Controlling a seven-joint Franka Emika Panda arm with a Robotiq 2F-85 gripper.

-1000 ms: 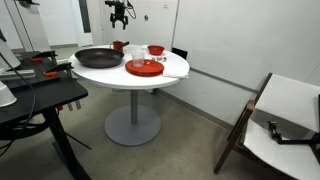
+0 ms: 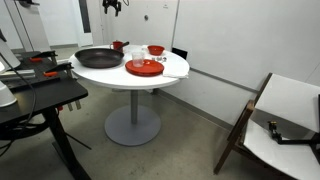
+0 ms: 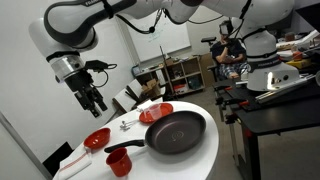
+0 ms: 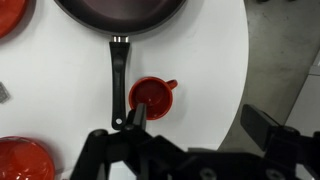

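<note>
My gripper [image 3: 92, 105] hangs in the air above the round white table, apart from everything on it. Its black fingers show at the lower edge of the wrist view, spread wide with nothing between them. Just ahead of them there, a red mug [image 4: 151, 97] stands upright, its handle toward the upper right. Beside the mug lies the handle of a black frying pan [image 4: 119, 75]. In exterior view 2 the pan [image 3: 175, 132] rests on the table's right half, and the mug [image 3: 119, 162] is near the front edge.
A red bowl [image 3: 97, 138], a red plate [image 2: 145, 68] and a clear cup [image 2: 138, 59] share the table, with a white cloth [image 2: 174, 68] at its edge. A black bench [image 3: 285, 115] stands beside it. Bare tabletop [image 4: 215, 60] lies right of the mug.
In exterior view 1 my gripper has risen and shifted slightly left over the last second. The things on the table have stayed where they were.
</note>
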